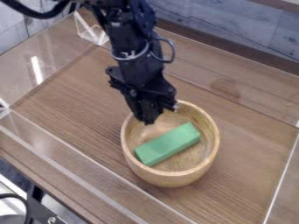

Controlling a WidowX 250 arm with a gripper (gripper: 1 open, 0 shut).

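Observation:
A light wooden bowl (198,168) sits on the table at the lower middle, with a green rectangular block (167,144) lying inside it. The dark gripper (152,108) hangs over the bowl's back rim, its lower end pointing down toward the bowl, above and behind the block. Whether its fingers are open or shut is hard to make out, and nothing is clearly held.
The wooden table (65,122) is clear to the left and right of the bowl. A pale wall (239,22) runs along the back, and dark cables (17,206) show at the lower left corner.

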